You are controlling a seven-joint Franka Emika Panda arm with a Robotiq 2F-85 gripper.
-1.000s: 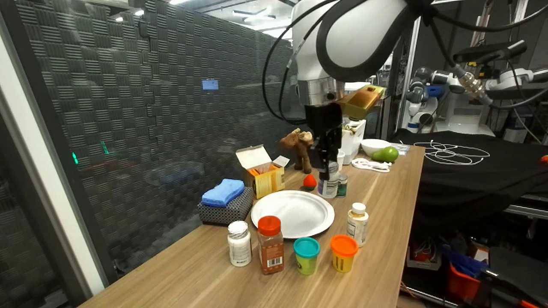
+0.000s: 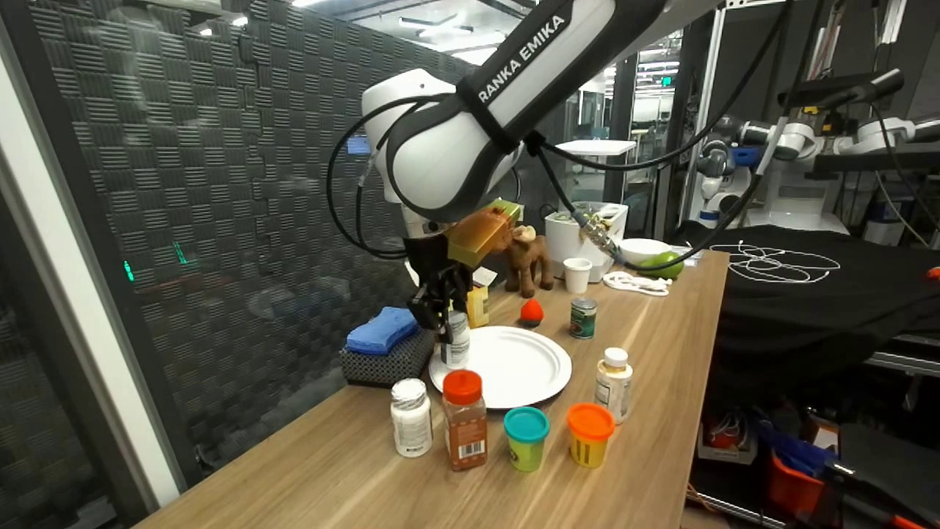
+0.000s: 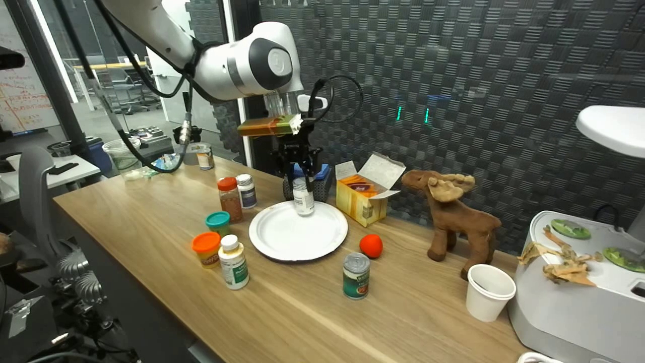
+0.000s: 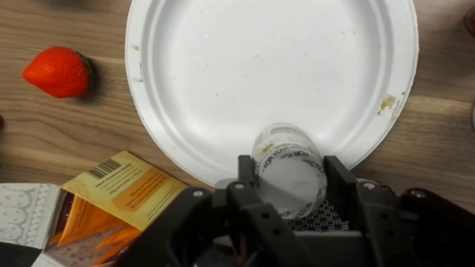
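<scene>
A white bottle [image 4: 291,180] with printing round its sealed top sits upright between the two fingers of my gripper, which is shut on it. In exterior view 2 the held bottle [image 3: 303,198] is over the back rim of the white plate [image 3: 290,242]. Exterior view 1 has my gripper [image 2: 445,319] at the plate's left side, close to the blue cloth [image 2: 382,330]. Whether the bottle's base touches the plate I cannot tell. The plate [image 4: 267,62] itself carries nothing else.
An open yellow box [image 3: 361,202] stands right behind the plate, near the dark woven basket [image 2: 388,364]. Around the plate are a strawberry [image 4: 58,72], a can [image 3: 356,275], a red-lidded jar [image 2: 464,423], two tubs and two more bottles. The table's near front is free.
Carrying the bottle, my gripper has moved from beside the can, across the plate, to its wall-side rim. It has also come lower. The surrounding objects have stayed put.
</scene>
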